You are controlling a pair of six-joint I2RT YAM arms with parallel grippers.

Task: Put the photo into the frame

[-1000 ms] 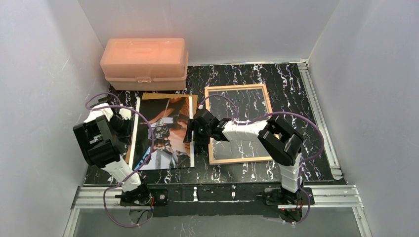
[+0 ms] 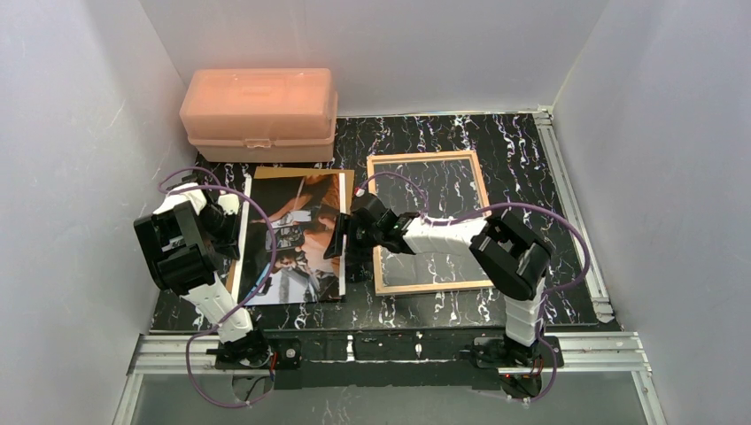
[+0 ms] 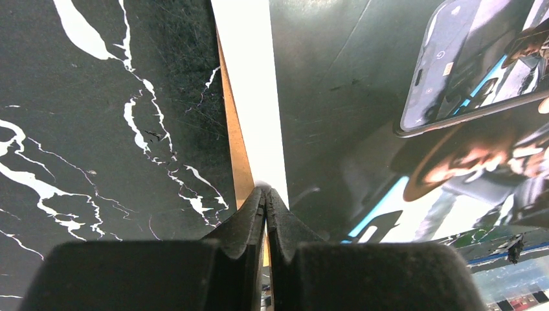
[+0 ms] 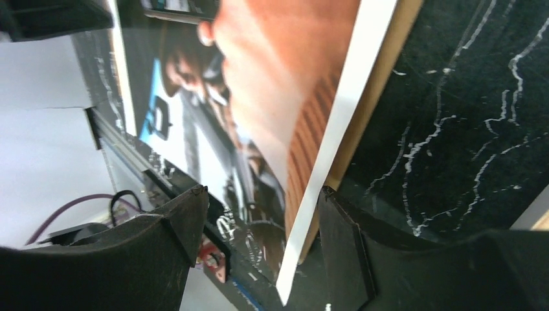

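The photo [image 2: 305,212], with white strips along its two sides, lies over a brown backing board [image 2: 305,170]. At the photo's left edge my left gripper is shut, its tips against the white strip [image 3: 256,97] and nothing visible between them. My right gripper is open around the photo's right side, one finger [image 4: 194,210] over the picture and the other [image 4: 336,217] just outside the white strip. That strip bends and stands off the board near the front. The wooden frame [image 2: 434,287] lies flat to the right, partly under my right arm.
A closed orange box [image 2: 259,119] stands behind the photo at the back left. Bare black marbled table [image 2: 567,292] runs to the right of the frame. Purple cables [image 2: 266,232] hang across both arms. Grey walls close in the sides and back.
My right gripper has shifted slightly left and toward the front, and the photo's right edge there has moved inward with it. The left gripper has moved a little to the right since a second ago.
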